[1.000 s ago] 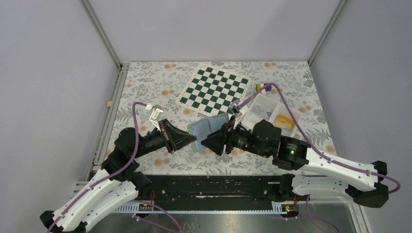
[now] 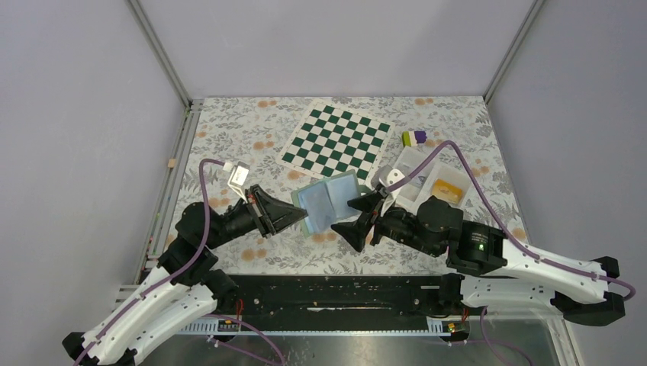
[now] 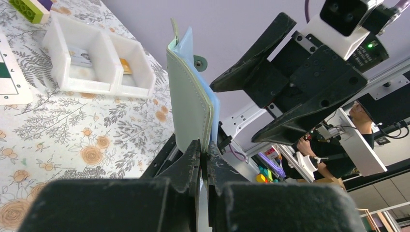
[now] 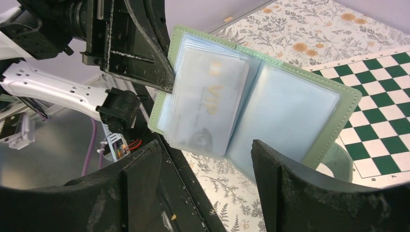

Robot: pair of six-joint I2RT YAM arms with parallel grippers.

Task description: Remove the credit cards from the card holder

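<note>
The pale green card holder (image 2: 329,200) is spread open in the air, its clear bluish sleeves facing my right gripper. My left gripper is shut on one edge of the holder, seen nearly edge-on in the left wrist view. In the right wrist view, a sleeve stack (image 4: 207,94) with faint gold "VIP" lettering lies beside the left fingers (image 4: 145,58). The other sleeve panel (image 4: 285,111) looks pale and blank. My right gripper stands open in front of the holder, nothing between its fingers. Whether more cards sit deeper is hidden.
A white two-compartment box (image 3: 113,60) stands at the right of the table; a yellow card (image 2: 446,191) lies in one compartment and a pale card (image 3: 80,57) in the other. Behind are a green-and-white checkered board (image 2: 336,141) and a green-purple block (image 2: 414,138).
My right gripper has moved to the right, uncovering more of the sleeves. The left arm has barely shifted.
</note>
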